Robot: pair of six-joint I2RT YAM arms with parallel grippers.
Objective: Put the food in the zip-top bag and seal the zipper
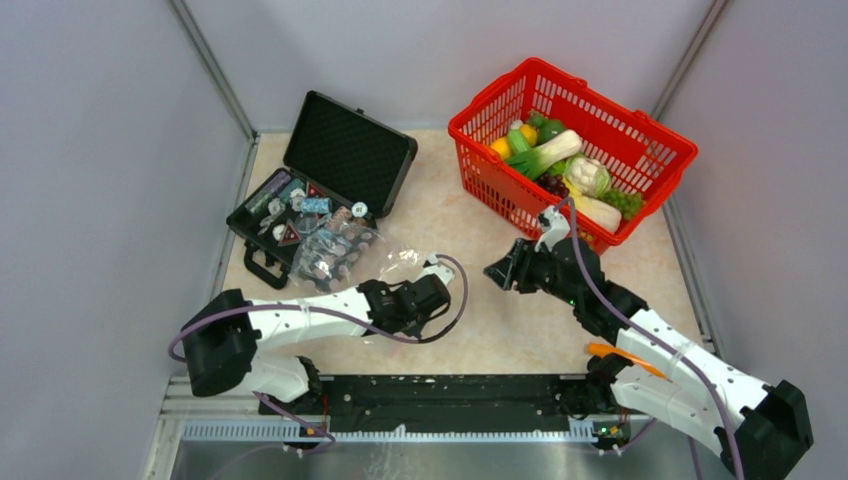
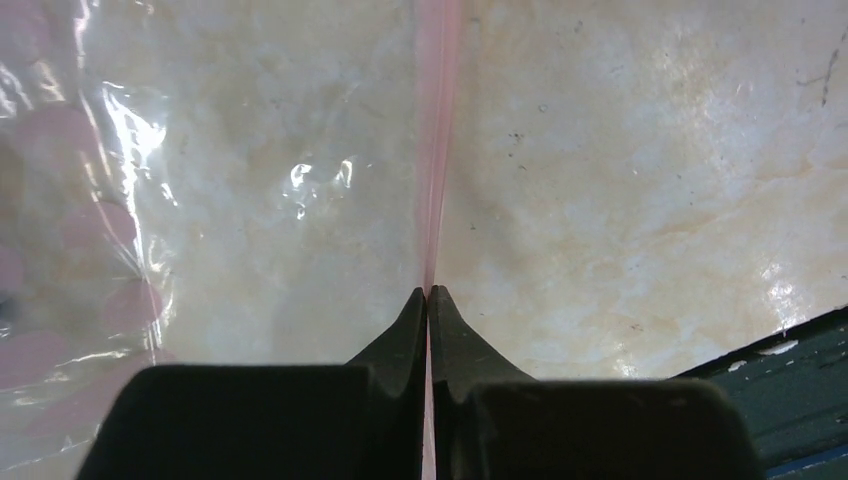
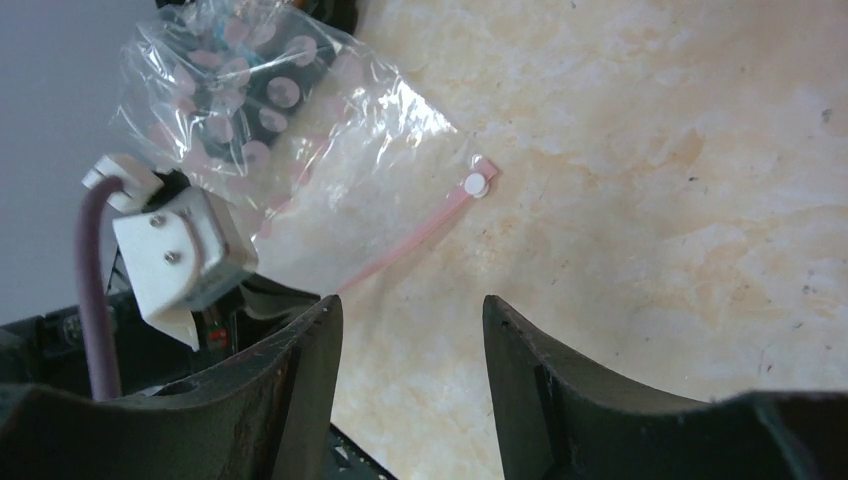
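The clear zip top bag (image 1: pixel 345 252) with pinkish dots lies partly over the open black case at left. Its pink zipper strip (image 2: pixel 438 140) runs between the closed fingertips of my left gripper, which is shut on that edge. In the right wrist view, a white slider (image 3: pixel 476 184) sits near the far end of the strip. My right gripper stands open and empty, to the right of the bag and apart from it. An orange carrot (image 1: pixel 625 357) lies beside the right arm, partly hidden. The strip's near end is hidden in the top view.
A red basket (image 1: pixel 560 82) of vegetables and fruit stands at the back right. The black case (image 1: pixel 345 150), holding small items, is open at back left. Bare tabletop (image 1: pixel 480 325) lies between the arms; a dark bar (image 1: pixel 450 400) runs along the front.
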